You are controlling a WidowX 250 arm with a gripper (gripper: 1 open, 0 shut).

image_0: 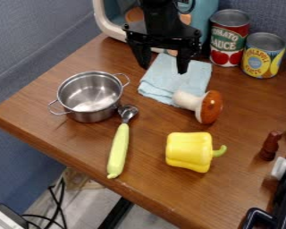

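My black gripper (164, 50) hangs at the top centre of the view, above a folded light blue towel (170, 82); its fingers point down, apart, and I see nothing held between them. A toy mushroom (206, 107) with a brown cap lies at the towel's front right. A steel pot (88, 90) stands to the left, with a pale yellow-green-handled ladle (128, 114) beside it. A yellow pepper (189, 149) lies front right of centre.
Two cans, red (228, 40) and yellow (263, 55), stand at the back right, beside a white box (108, 18). A small brown shaker (271, 145) and dark objects line the right edge. The table's left part has the steel pot on it.
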